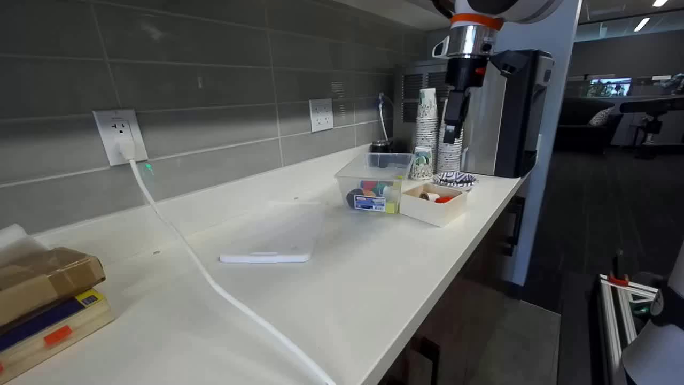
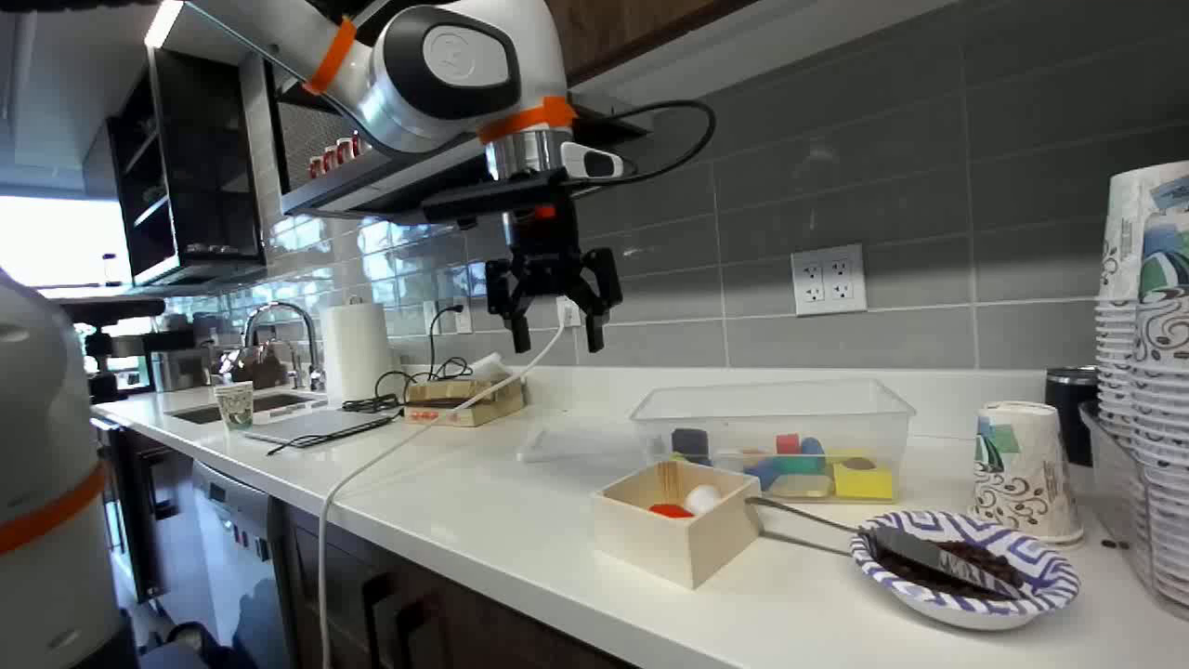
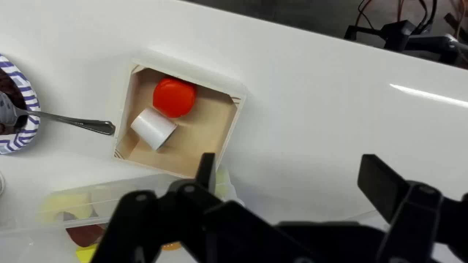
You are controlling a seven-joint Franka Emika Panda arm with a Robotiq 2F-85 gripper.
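My gripper (image 2: pixel 559 344) hangs in the air above the counter, its two fingers (image 3: pixel 380 186) spread wide with nothing between them. Below it, and off to one side in the wrist view, sits an open pale wooden box (image 3: pixel 206 131). Inside the box lie a round red object (image 3: pixel 174 97) and a white cylinder (image 3: pixel 153 128) on its side, close together. Against the wall behind the box stands a clear plastic bin (image 2: pixel 769 418) holding several coloured blocks, among them a yellow one (image 2: pixel 863 479).
A patterned bowl (image 2: pixel 964 602) of dark contents holds a spoon (image 3: pixel 70 120), its handle reaching toward the box. Paper cups (image 2: pixel 1020 468) stand near it. A white cable (image 1: pixel 211 279) crosses the counter past a flat white lid (image 1: pixel 269 250). The counter's front middle is clear.
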